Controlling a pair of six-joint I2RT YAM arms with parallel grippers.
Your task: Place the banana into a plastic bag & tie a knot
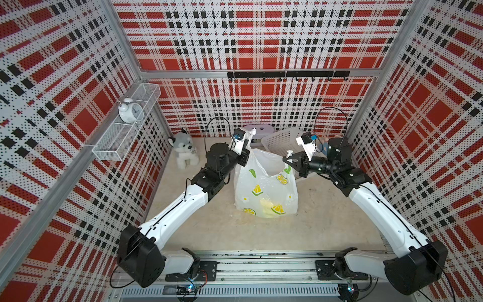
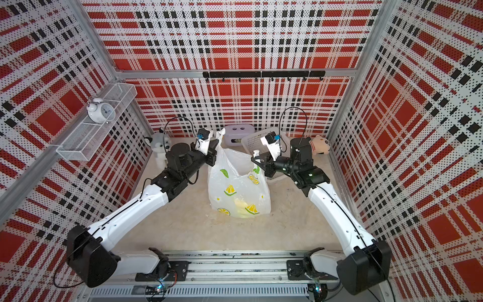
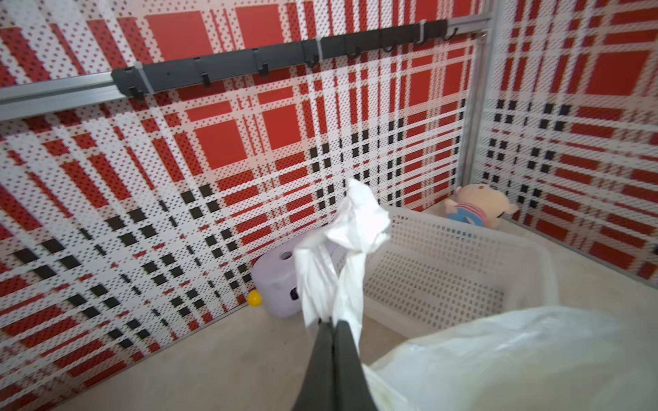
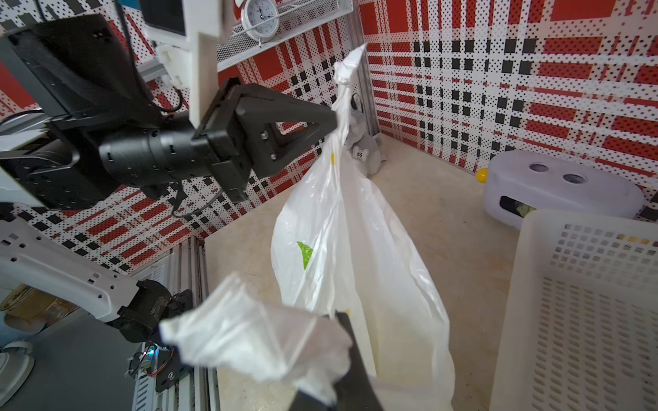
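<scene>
A white plastic bag [image 1: 265,193] with yellow and green fruit prints hangs between my two grippers, its base on the table. A yellowish shape, likely the banana, shows through its lower part in both top views; it is otherwise hidden. My left gripper is shut on the bag's left handle [image 3: 342,274], whose twisted end sticks up past the fingertips. At the other side, my right gripper [image 2: 254,157] is shut on the right handle [image 4: 267,335], with a crumpled end poking out. Between the two handles the bag's mouth sags open.
Behind the bag stand a white perforated basket [image 3: 438,267] and a lilac box [image 4: 562,185]. A grey plush dog [image 1: 184,149] sits at the back left, a pink plush toy [image 3: 483,204] at the back right. The front of the table is clear.
</scene>
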